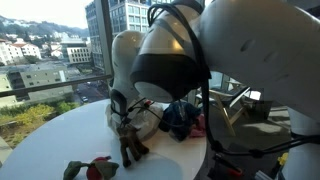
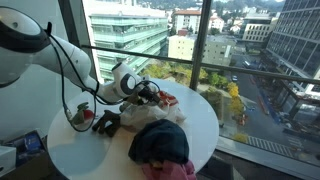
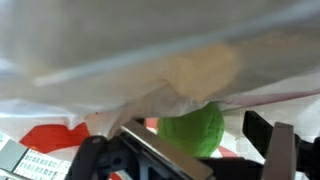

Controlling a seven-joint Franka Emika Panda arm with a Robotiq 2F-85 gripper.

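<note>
My gripper stands open in the wrist view, one dark finger [image 3: 278, 135] at the right and the other at the lower left. Between and beyond the fingers shows a round green thing [image 3: 192, 131], partly covered by the gripper. A pale, translucent plastic bag [image 3: 150, 60] fills most of the wrist view. In exterior view 2 the gripper [image 2: 148, 100] is down at the whitish bag [image 2: 175, 108] on the round table. Its fingertips are too small to make out there. In exterior view 1 the arm hides part of the bag [image 1: 146, 122].
Dark and pink cloth [image 2: 160, 145] lies at the table's edge beside the bag. A dark brown plush-like object [image 1: 131, 147] and a red and green item [image 1: 92, 169] lie on the white table [image 1: 50, 145]. Bare tabletop shows at the left.
</note>
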